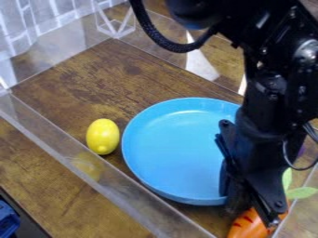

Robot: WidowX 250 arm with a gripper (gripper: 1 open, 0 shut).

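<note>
My black gripper [239, 177] hangs low over the right side of a blue plate [172, 153], its fingertips down by the plate's front right rim. An orange carrot [251, 225] lies at the bottom right, just below the gripper and partly hidden by it. The fingertips are dark and overlapping, so any gap between them is hard to make out; nothing shows held. A yellow lemon [103, 137] lies left of the plate.
A clear acrylic wall [137, 200] runs along the near left side of the wooden surface [87, 79]. A blue object [6, 223] is at the bottom left edge. The wood behind the lemon is clear.
</note>
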